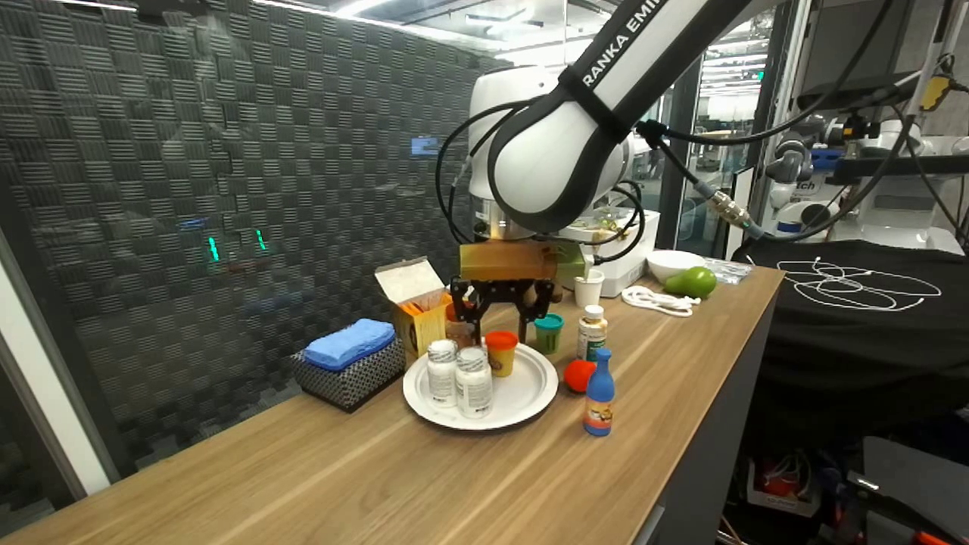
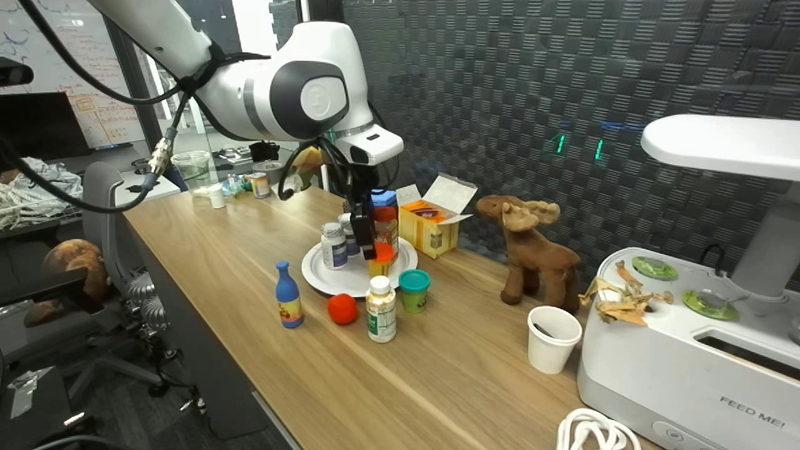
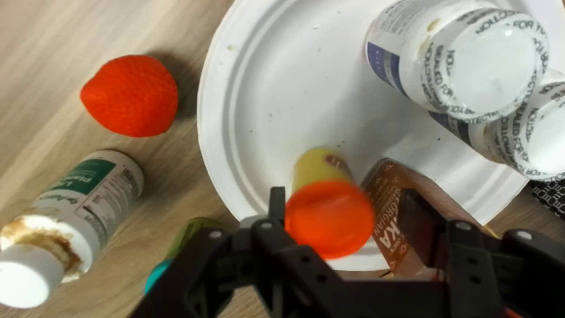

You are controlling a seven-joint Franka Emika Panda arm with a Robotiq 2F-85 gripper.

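Observation:
On the white plate stands a small yellow tub with an orange lid. My gripper points down over it, fingers parted on either side. In the wrist view the orange lid lies close to one finger, with a wider gap to the other finger. A brown paprika container is partly hidden behind that second finger. Two white bottles share the plate.
Close to the plate are a red strawberry-like item, a blue bottle, a supplement bottle and a teal-lidded tub. A yellow box stands behind. The table's front is bare.

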